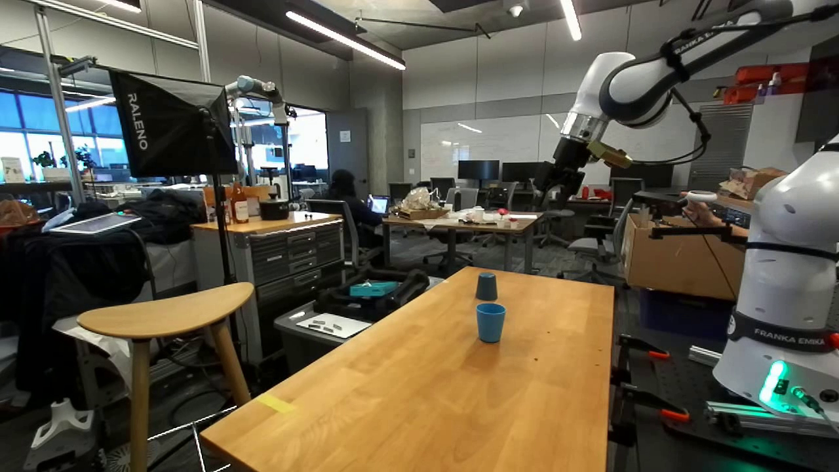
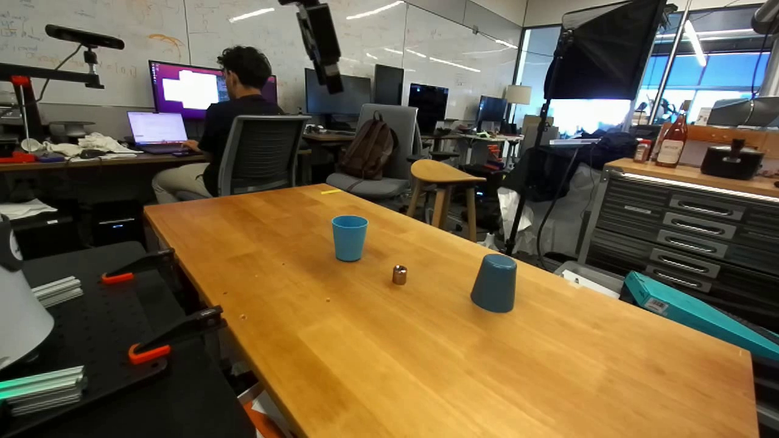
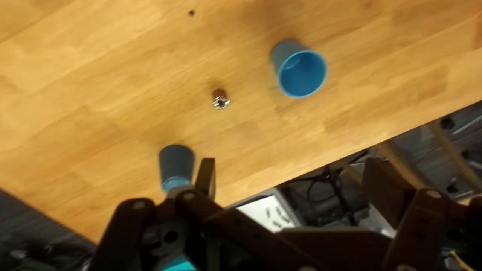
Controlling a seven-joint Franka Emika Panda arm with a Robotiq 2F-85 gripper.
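Observation:
A light blue cup [image 2: 350, 239] stands upright on the wooden table, its open mouth facing up in the wrist view. Farther along, a darker blue-grey cup [image 2: 494, 285] rests upside down. Between the two cups sits a small metallic cylinder [image 2: 399, 275]; the wrist view shows this metal piece [image 3: 220, 99] with a hole in its top. High above the table, clear of all three, hangs my gripper [image 1: 556, 187]. Its fingers [image 3: 206, 178] are spread wide in the wrist view, with nothing held between them. In exterior view 1 the light blue cup hides the metal cylinder.
Much of the wooden table [image 1: 440, 393] is bare. Black clamps with orange handles [image 2: 150, 354] grip its edge on the robot's side. A wooden stool [image 1: 165, 314] and a grey bin with a white sheet [image 1: 334, 325] stand along the opposite edge.

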